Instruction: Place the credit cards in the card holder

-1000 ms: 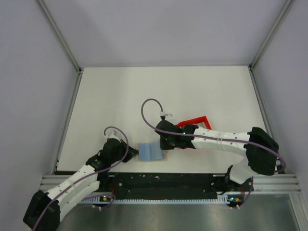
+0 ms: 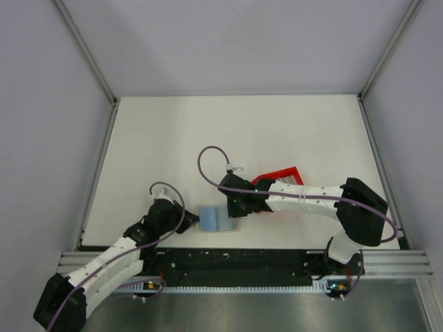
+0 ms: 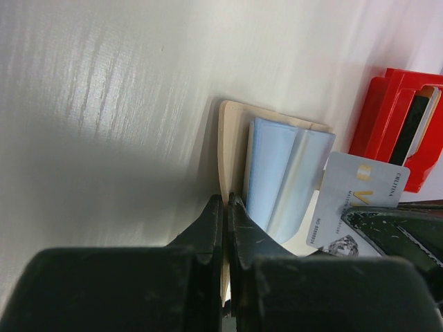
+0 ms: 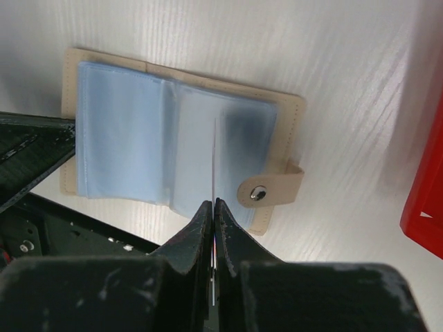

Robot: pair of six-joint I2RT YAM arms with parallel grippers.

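The card holder lies open near the table's front edge, with a tan cover, two bluish clear sleeves and a snap strap. At its left side my left gripper is shut on the tan edge. My right gripper is shut on a silver credit card, which appears edge-on as a thin line in the right wrist view. That card stands over the right-hand sleeve; whether it touches the sleeve, I cannot tell.
Behind and right of the holder is a red box with more cards in it, partly covered by my right arm in the top view. Free table spreads out at the back and left.
The right gripper has shifted slightly left over the holder, carrying the card. My left gripper and the holder stay where they were.
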